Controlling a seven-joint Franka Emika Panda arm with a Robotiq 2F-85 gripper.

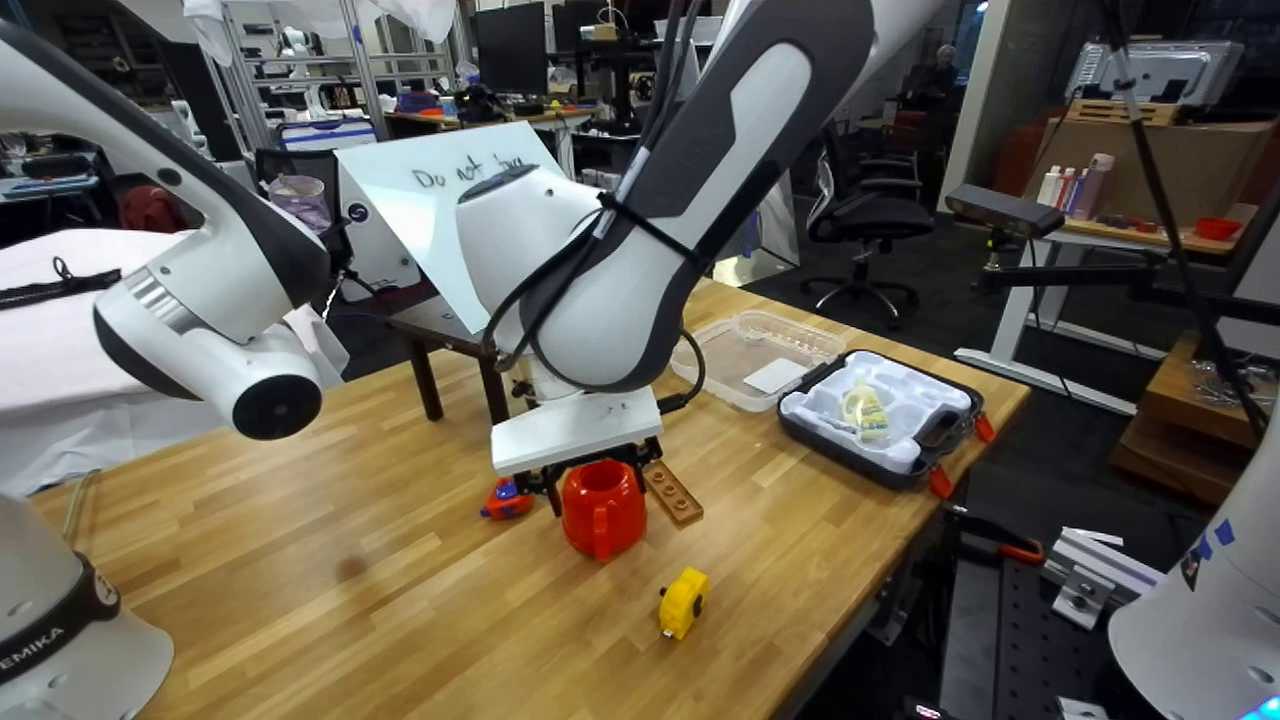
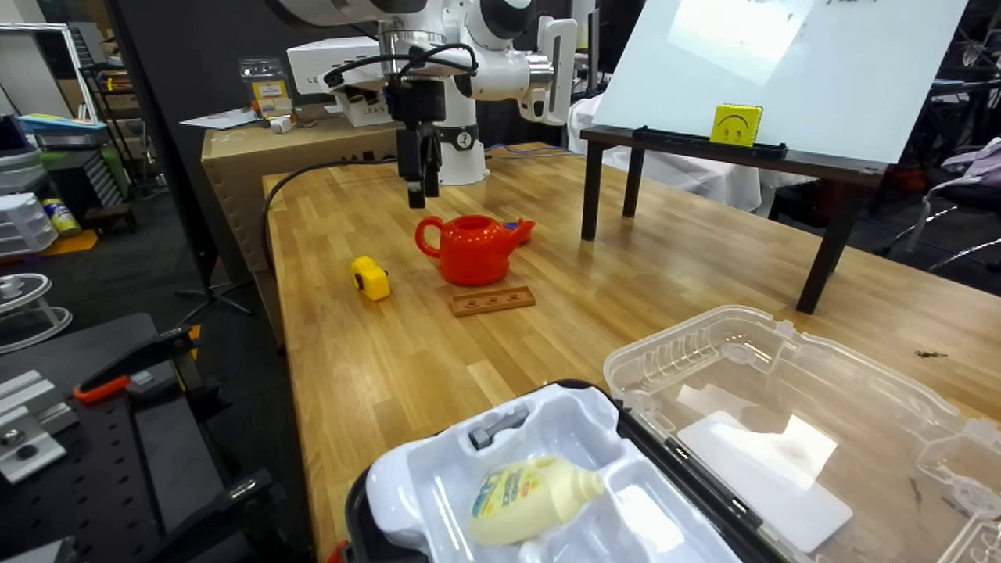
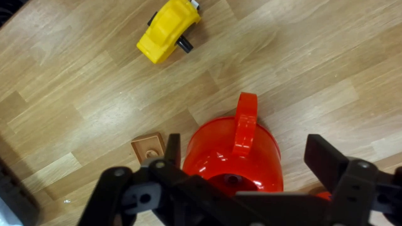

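Observation:
A glossy red teapot (image 2: 474, 252) stands upright on the wooden table, without a lid on its round opening. Its handle (image 3: 247, 122) points up the wrist view, toward the yellow tape measure's side. My gripper is open above the teapot, with one finger (image 3: 172, 148) to the left of the body and the other to the right. In exterior view 2 the gripper (image 2: 418, 199) hangs above the handle side, clear of the table. The teapot's spout is hidden behind the gripper in the wrist view.
Nearby lie a yellow tape measure (image 1: 684, 602), a brown slotted strip (image 2: 493, 300) and a red-and-blue tape measure (image 1: 507, 499). A black case (image 1: 882, 414) holding a yellow bottle and a clear bin (image 2: 807, 413) sit farther off. A small dark stand (image 2: 741, 159) carries a whiteboard.

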